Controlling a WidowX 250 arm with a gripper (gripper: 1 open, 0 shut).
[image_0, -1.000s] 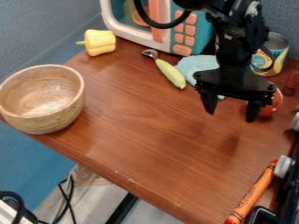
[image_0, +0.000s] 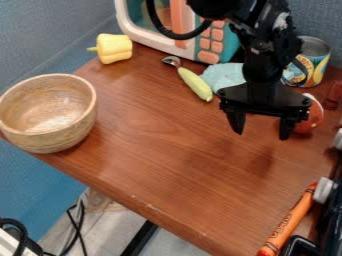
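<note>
My black gripper (image_0: 261, 127) hangs over the right back of the wooden table (image_0: 160, 190), its two fingers apart and pointing down, with nothing visible between them. Just behind and right of it is a red round object (image_0: 310, 116) with a white mark, partly hidden by the gripper. A can (image_0: 313, 58) stands behind at the back right.
A wooden bowl (image_0: 40, 115) sits at the left edge. A yellow pepper-like toy (image_0: 112, 48), toy microwave (image_0: 154, 25), pale banana-like item (image_0: 195, 83) and blue cloth (image_0: 223, 75) lie at the back. An orange crayon (image_0: 285, 228) is front right. The middle is clear.
The gripper has shifted slightly, dipping a little lower and left. The objects on the table have not visibly moved.
</note>
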